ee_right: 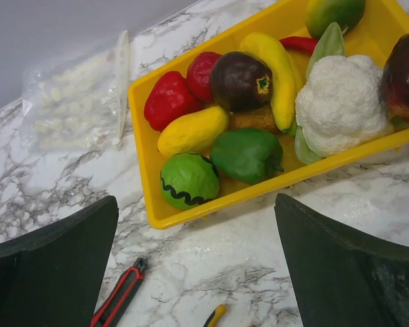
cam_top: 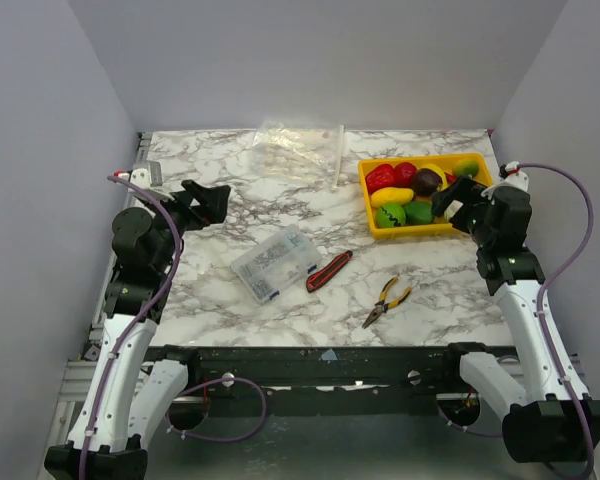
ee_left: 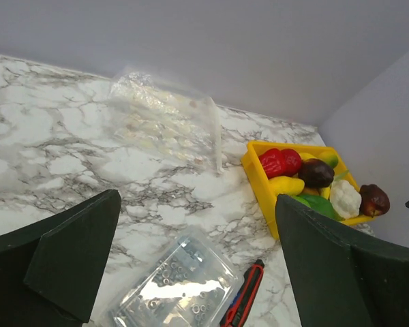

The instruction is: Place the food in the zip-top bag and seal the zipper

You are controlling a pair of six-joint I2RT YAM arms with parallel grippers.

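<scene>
A clear zip top bag (cam_top: 298, 154) lies flat at the back middle of the marble table, its zipper edge (cam_top: 338, 156) toward the yellow bin. The bin (cam_top: 368, 196) at the back right holds the food: red peppers (ee_right: 169, 101), a yellow squash (ee_right: 193, 129), a green pepper (ee_right: 247, 154), a round striped green fruit (ee_right: 189, 180), an eggplant (ee_right: 240, 83), a banana (ee_right: 278, 78) and a cauliflower (ee_right: 342, 103) among others. My right gripper (cam_top: 448, 210) hangs open over the bin's right part, nothing between its fingers. Over the table's left side, my left gripper (cam_top: 216, 201) is open and empty.
In mid-table lies a clear case of small parts (cam_top: 278, 262), beside a red and black utility knife (cam_top: 329, 271). Yellow-handled pliers (cam_top: 387, 302) rest nearer the front right. Bare marble (cam_top: 310, 210) separates bag and case. Walls stand at the back and sides.
</scene>
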